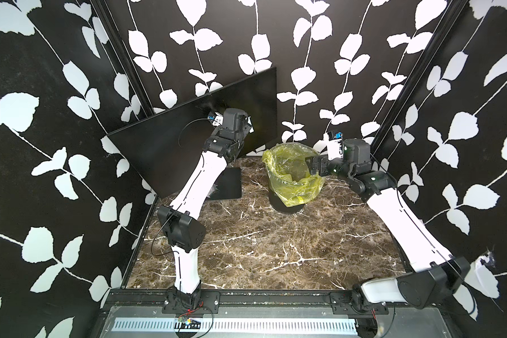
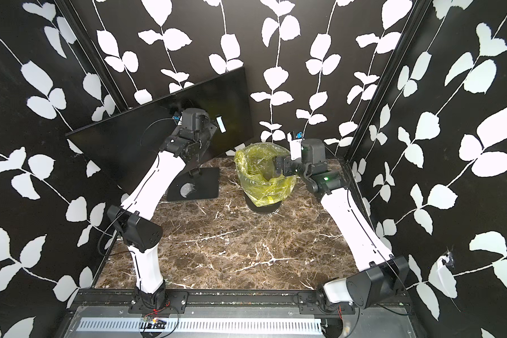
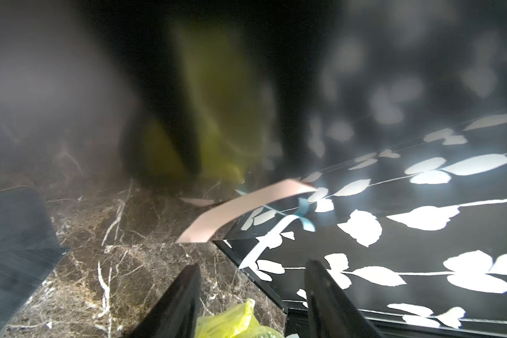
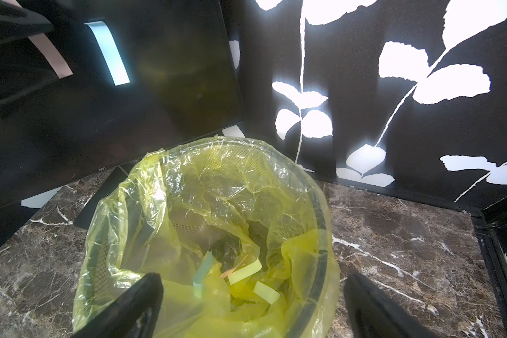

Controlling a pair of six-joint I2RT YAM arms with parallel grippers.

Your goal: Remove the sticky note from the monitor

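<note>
The black monitor [image 1: 152,157] stands tilted at the back left. A pink sticky strip [image 3: 242,202] and a pale blue strip [image 4: 107,52] cling to its screen. My left gripper is up close before the screen, just below the pink strip in the left wrist view, fingers apart with nothing seen between them. My right gripper is open over the right side of a bin lined with a yellow bag [image 4: 202,169]; several paper strips [image 4: 245,270] lie inside the bag.
The monitor's base [image 2: 202,191] rests on the marble table [image 1: 264,253], left of the bin. The front of the table is clear. Patterned walls [image 2: 321,67] enclose the back and sides.
</note>
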